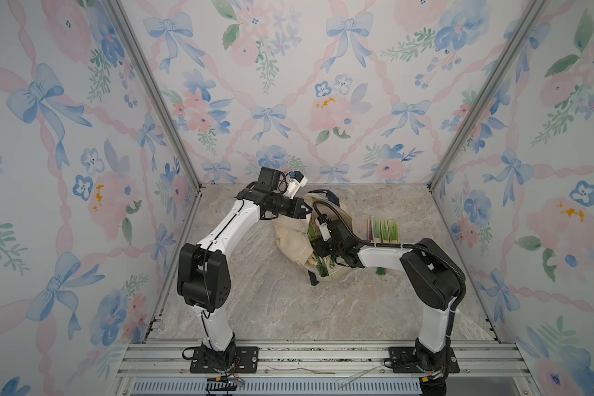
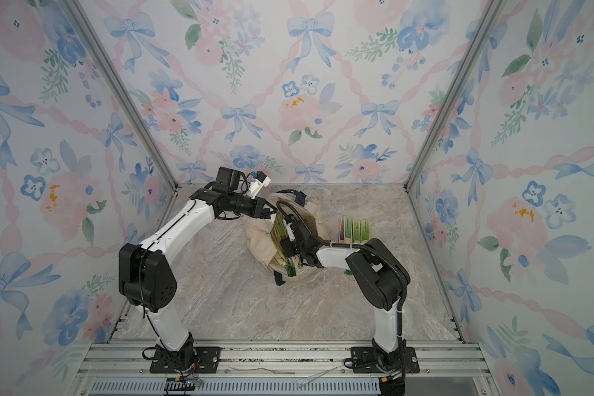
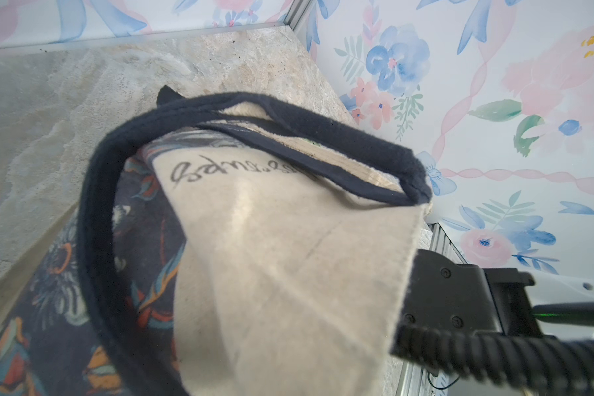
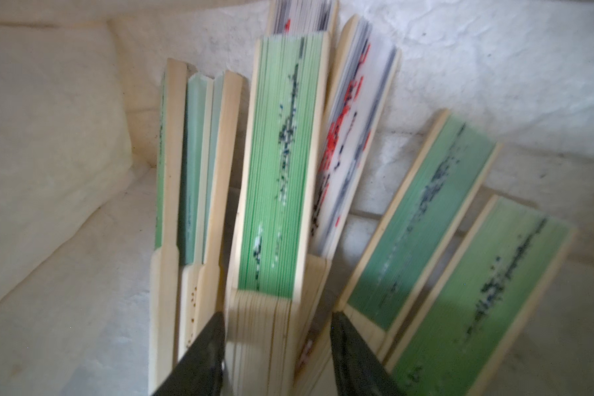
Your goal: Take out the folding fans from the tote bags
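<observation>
A beige canvas tote bag (image 1: 291, 241) lies on the table with its mouth spread, several folding fans inside. My left gripper (image 1: 305, 210) is shut at the bag's upper edge; in the left wrist view the raised cloth (image 3: 297, 264) and dark handle (image 3: 99, 217) hide its fingers. My right gripper reaches into the bag, part open. Its blurred fingers straddle the wooden lower end of a green fan (image 4: 277, 165); the left finger is close against it, with a gap at the right. Other fans lean around it: a white-red one (image 4: 349, 132) and green ones (image 4: 422, 224).
Several green fans (image 1: 385, 231) stand in a row on the table right of the bag. A green tassel (image 1: 380, 270) shows below the right forearm. The table's front (image 1: 270, 307) is clear.
</observation>
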